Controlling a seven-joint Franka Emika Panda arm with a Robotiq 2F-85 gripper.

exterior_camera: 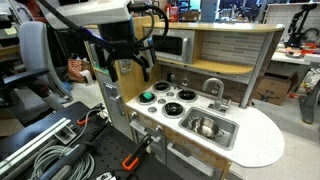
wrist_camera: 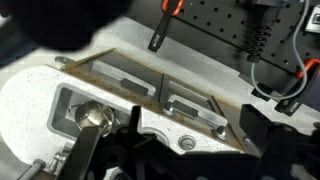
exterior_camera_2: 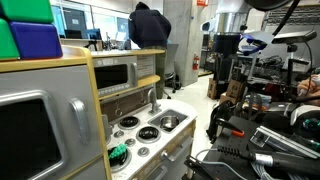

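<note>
My gripper (exterior_camera: 129, 76) hangs high in front of the toy kitchen, with its black fingers apart and nothing between them. In the wrist view the gripper also stands open, above the kitchen's front edge, and the counter shows below. A green thing (exterior_camera: 147, 97) rests on the left burner, and exterior view 2 has the same green thing (exterior_camera_2: 118, 152) on the burner nearest the camera. A metal pot (exterior_camera: 207, 128) sits in the sink (exterior_camera: 222, 136); from the wrist the pot (wrist_camera: 93, 116) appears at left.
Beside the sink rises a faucet (exterior_camera: 218, 92). A shelf with a microwave (exterior_camera: 173, 46) overhangs the back of the counter. Free room lies on the white rounded counter end (exterior_camera: 258, 143). Cables (exterior_camera: 62, 160) and an orange-handled clamp (exterior_camera: 132, 160) lie on the dark table in front.
</note>
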